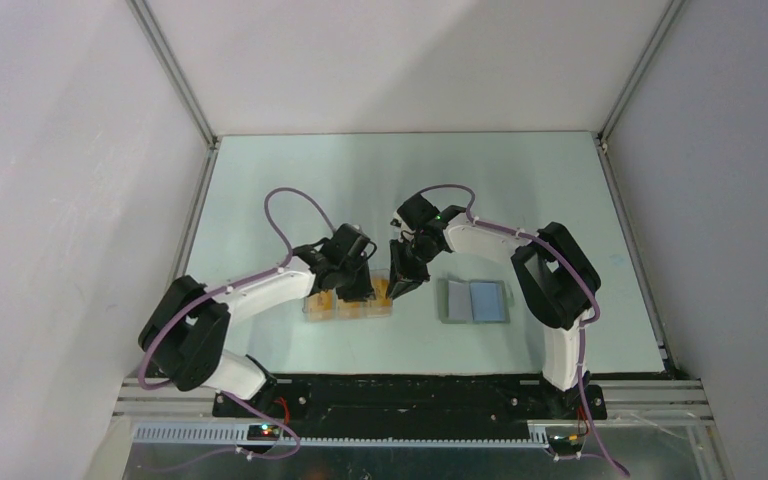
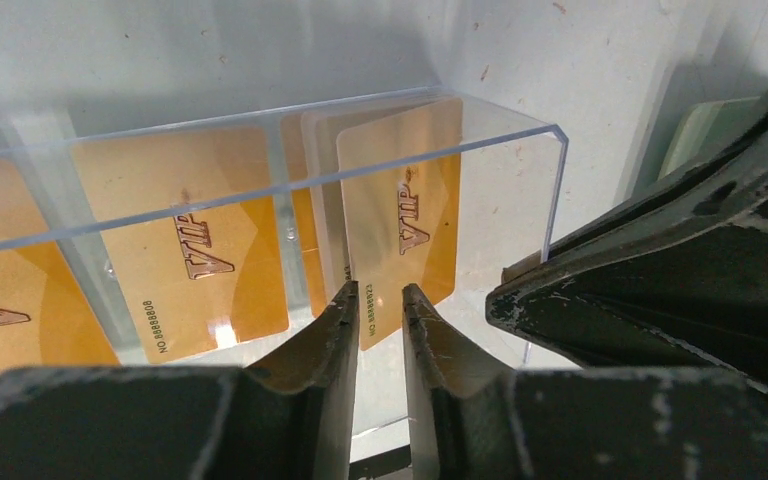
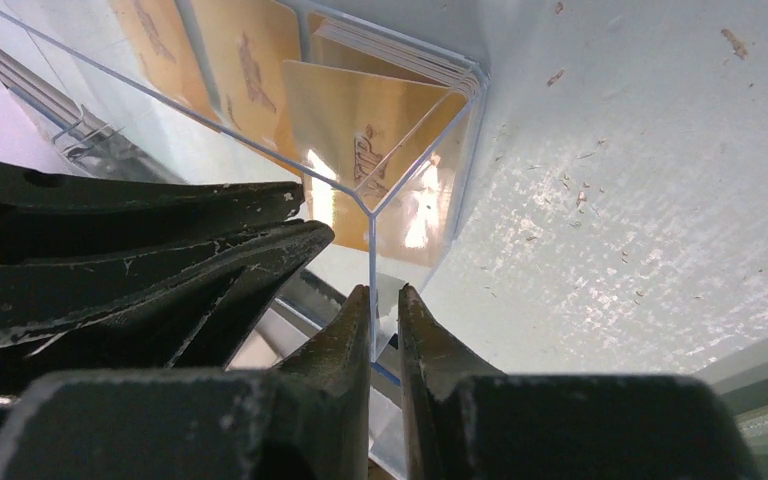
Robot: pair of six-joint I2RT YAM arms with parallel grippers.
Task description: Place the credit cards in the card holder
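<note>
A clear card holder with compartments lies under both arms, gold VIP cards lying in it. In the left wrist view, one gold card leans askew in the end compartment, in front of a pale card edge. Over its lower end is my left gripper, partly open; the card's corner shows in the gap between the fingertips, and contact is unclear. My right gripper is shut on the corner wall of the clear holder. That same leaning card shows in the right wrist view, beside several stacked card edges.
More gold cards fill the neighbouring compartments. A greenish tray with grey and blue cards lies to the right. Both grippers are close together above the holder. The back of the table is clear.
</note>
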